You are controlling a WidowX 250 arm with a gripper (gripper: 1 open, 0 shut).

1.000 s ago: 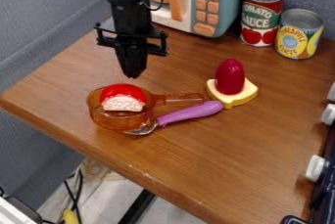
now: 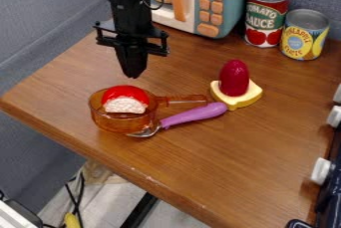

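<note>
My black gripper (image 2: 132,61) hangs pointing down over the wooden table, above and behind an amber transparent pan (image 2: 116,119); whether its fingers are open or shut is unclear. The pan holds a red and white item (image 2: 126,103). A purple-handled utensil (image 2: 194,114) lies at the pan, under or beside its handle. To the right, a red egg-shaped object (image 2: 233,79) stands on or against a pale yellow piece (image 2: 248,96).
At the back stand a teal toy microwave (image 2: 209,3), a tomato can (image 2: 264,18) and a yellow can (image 2: 304,35). A dark appliance (image 2: 325,182) lines the right edge. The table's left and front right are clear.
</note>
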